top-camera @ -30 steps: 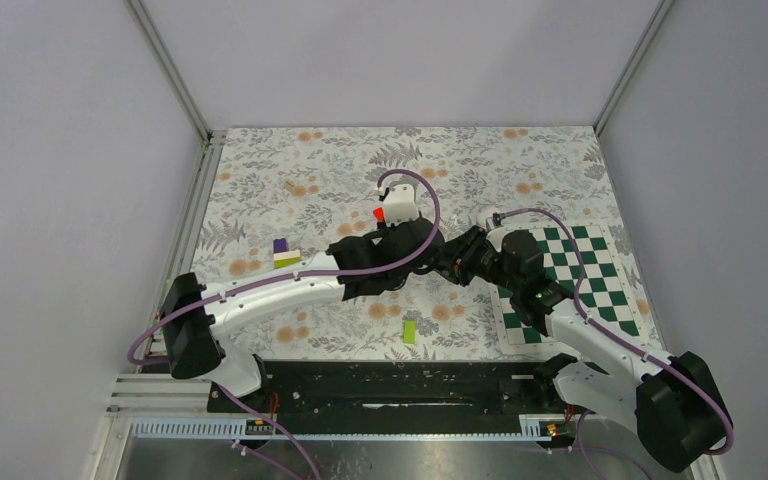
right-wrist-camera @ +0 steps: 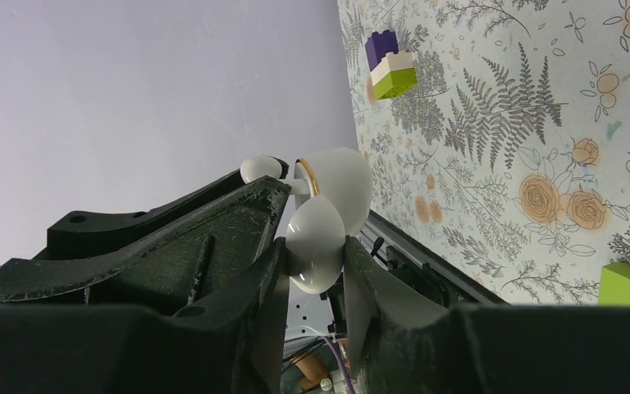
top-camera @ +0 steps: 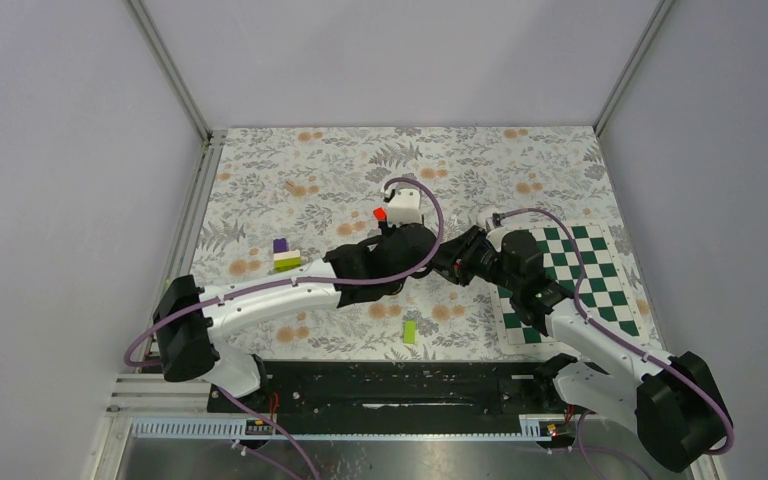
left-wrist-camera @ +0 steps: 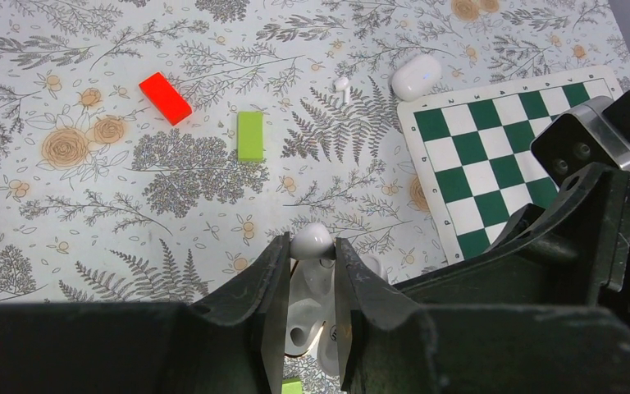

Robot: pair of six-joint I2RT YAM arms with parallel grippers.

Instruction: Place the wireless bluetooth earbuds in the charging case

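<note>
My two grippers meet over the middle of the table. In the left wrist view, my left gripper is shut on a white earbud [left-wrist-camera: 312, 236], held over the open white charging case [left-wrist-camera: 303, 316]. In the right wrist view, my right gripper is shut on the charging case [right-wrist-camera: 340, 185], gripping its white rounded part; the earbud [right-wrist-camera: 260, 168] in the left gripper sits beside it, stem toward the case. Whether the stem is inside a slot I cannot tell. Another earbud [left-wrist-camera: 343, 89] lies on the table.
A red block [left-wrist-camera: 164, 98], green blocks [left-wrist-camera: 250, 135], a white rounded object [left-wrist-camera: 414, 76] and a checkered board [left-wrist-camera: 443, 152] lie on the patterned table. A stack of purple, white and green blocks [right-wrist-camera: 392, 80] stands to the left.
My left gripper and wrist have shifted very slightly down in the top view over the last second. The right arm looks unchanged.
</note>
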